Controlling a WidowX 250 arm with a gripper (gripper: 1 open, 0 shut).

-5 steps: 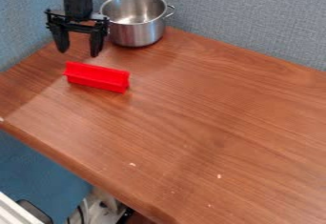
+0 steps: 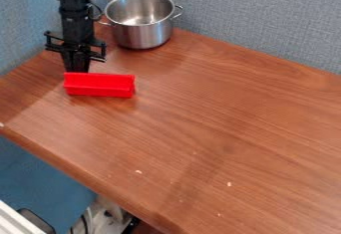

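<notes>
My black gripper is low over the wooden table at the upper left, shut, its fingertips just behind the left part of a red oblong block. Whether they touch the block is hard to tell. A steel pot with side handles stands behind and right of the block, near the back wall.
The wooden table is clear across its middle and right. Grey-blue padded walls stand at the back and left. The near left edge drops to a blue floor with some white hardware and cables at the lower left.
My gripper has come down toward the table and its fingers have closed. The red block sits a little differently, its left end slightly lower in view. The pot is unmoved.
</notes>
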